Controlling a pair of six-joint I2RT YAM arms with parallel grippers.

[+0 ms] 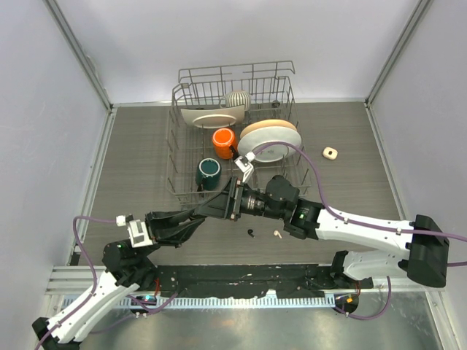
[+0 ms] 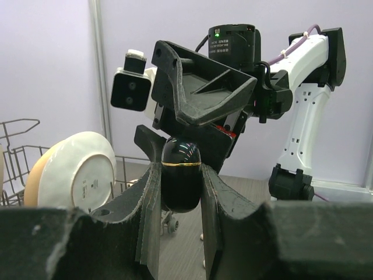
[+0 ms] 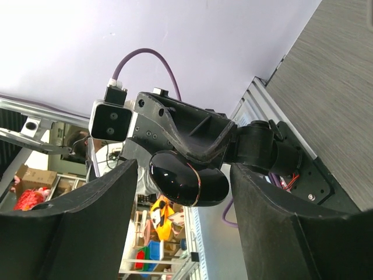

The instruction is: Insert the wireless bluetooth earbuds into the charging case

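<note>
A glossy black case (image 2: 180, 175) with a gold seam is held upright between the fingertips of my left gripper, which is shut on it. My right gripper stands open, its fingers around the same case (image 3: 189, 184), close to it; contact is unclear. In the top view both grippers meet at the centre, largely hiding the case. A small black piece (image 1: 250, 232) and a small pale piece (image 1: 277, 234) lie on the table below them; which are earbuds is too small to tell. A white-and-dark square item (image 1: 330, 153) lies at the right.
A wire dish rack (image 1: 182, 157) with plates (image 1: 268, 149), an orange mug (image 1: 223, 138) and a dark teal mug (image 1: 208, 175) stands behind the grippers. The table is clear to the left of the rack.
</note>
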